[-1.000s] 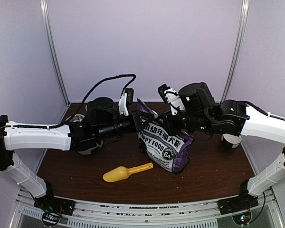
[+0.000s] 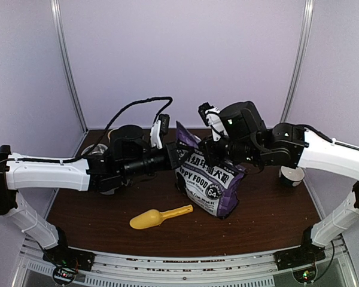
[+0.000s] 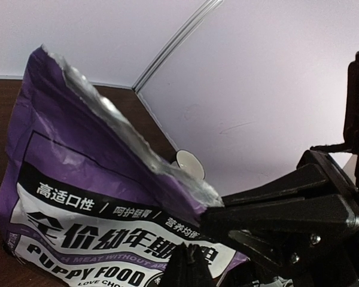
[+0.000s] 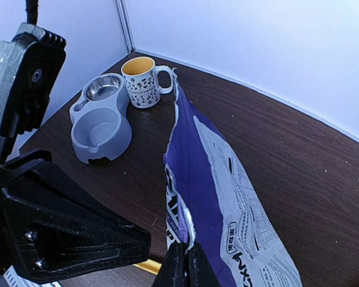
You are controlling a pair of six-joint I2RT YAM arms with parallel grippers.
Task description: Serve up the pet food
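The purple puppy food bag (image 2: 206,188) stands mid-table between my arms, its top edge crimped. My left gripper (image 2: 182,152) is at the bag's upper left; in the left wrist view its fingertips (image 3: 185,257) are shut at the lower middle, before the printed front. My right gripper is shut on the bag's top edge at the near end. A yellow scoop (image 2: 149,219) lies in front of the bag. A grey pet bowl (image 4: 102,134) with a steel compartment stands at the back left, mostly hidden by my left arm in the top view.
A white mug (image 4: 142,84) with yellow inside stands by the pet bowl. A small white container (image 2: 291,177) sits at the right edge. The front left and right of the wooden table (image 2: 269,221) are clear.
The bag's top has shifted slightly right and up in the top view, and both grippers have moved a little with it. The scoop is unchanged.
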